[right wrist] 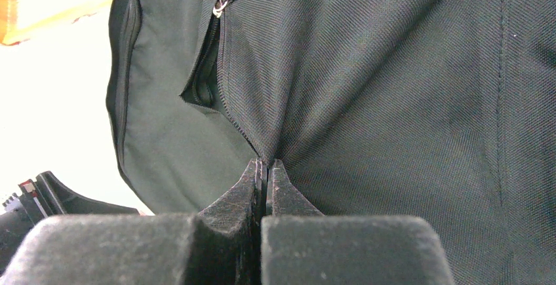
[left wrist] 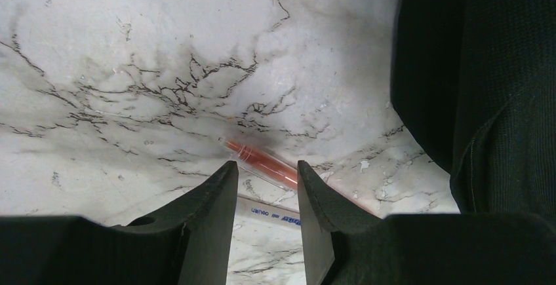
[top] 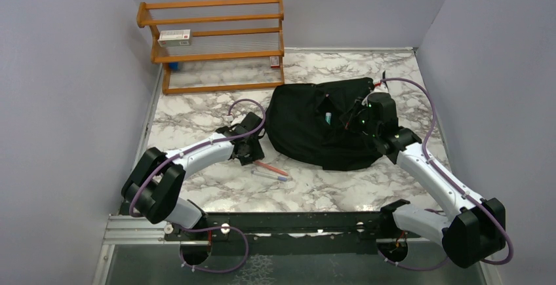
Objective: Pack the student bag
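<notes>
The black bag [top: 308, 131] lies on the marbled table, its cloth filling most of the right wrist view. At its zip my right gripper is shut, with a fold of the bag's cloth gathered at the fingertips. A small teal-and-white item [top: 328, 118] shows inside the bag's opening. Left of the bag, my left gripper stands open above an orange-red pen [left wrist: 272, 168]; one end of the pen shows in the gap between the fingers. A clear pen with a bluish label [left wrist: 269, 213] lies beside it, partly hidden by the left fingers.
A wooden rack [top: 219, 57] stands at the back left, with a white box [top: 174, 38] on it and a small red-and-white box [top: 275, 62] at its right side. Bare table lies in front of the bag.
</notes>
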